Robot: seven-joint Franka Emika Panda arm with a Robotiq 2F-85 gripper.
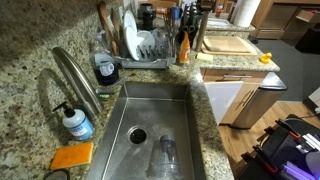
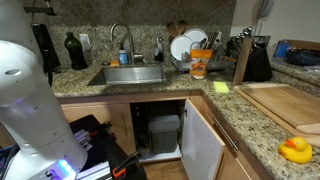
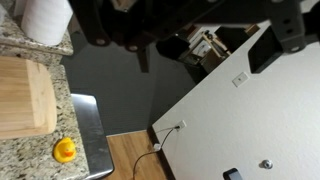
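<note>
My gripper shows in the wrist view, as dark parts at the top. Its two fingers stand wide apart with nothing visible between them, so it looks open. In exterior view 1, a clear container (image 1: 168,158) is in the steel sink (image 1: 118,112), near its front. A soap bottle (image 1: 75,122) and an orange sponge (image 1: 72,156) are to the left of the sink. Behind the sink, a rack holds white dishes (image 1: 150,42). An orange-labelled pouch (image 2: 199,64) stands on the counter in exterior view 2.
A yellow rubber duck (image 2: 296,150) sits near the counter's edge, by a wooden cutting board (image 2: 285,103). The white cabinet door (image 2: 202,145) hangs open below the counter, with a grey bin (image 2: 163,132) inside. A knife block (image 2: 258,62) stands at the back.
</note>
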